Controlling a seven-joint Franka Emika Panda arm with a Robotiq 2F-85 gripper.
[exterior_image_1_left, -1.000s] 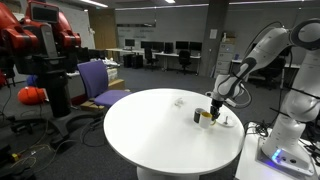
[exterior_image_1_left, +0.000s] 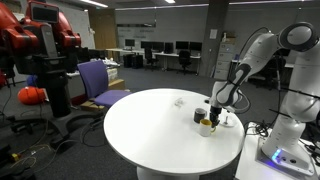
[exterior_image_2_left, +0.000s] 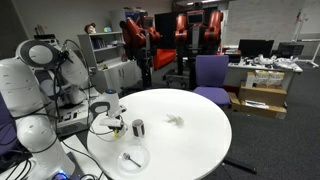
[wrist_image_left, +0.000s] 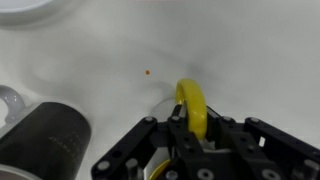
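Note:
My gripper is shut on a narrow yellow-orange piece (wrist_image_left: 192, 98), which sticks out beyond the fingers in the wrist view. Below it, a yellow rim of a cup (wrist_image_left: 156, 172) shows, largely hidden by the gripper; I cannot tell whether the yellow piece belongs to this cup. In exterior view 1, the cup (exterior_image_1_left: 205, 130) is pale with yellow at the top, close to the gripper at the table's right side. A dark mug (wrist_image_left: 45, 140) with a grey handle stands just beside.
A white plate (exterior_image_2_left: 128, 164) with a spoon lies near the arm. A crumpled pale item (exterior_image_2_left: 175, 120) rests toward the middle of the round white table (exterior_image_2_left: 195, 145). Much of the tabletop is bare.
In exterior view 1 the gripper and the pale-and-yellow cup area appear shifted slightly toward the table's near side. The dark mug and the table look unchanged.

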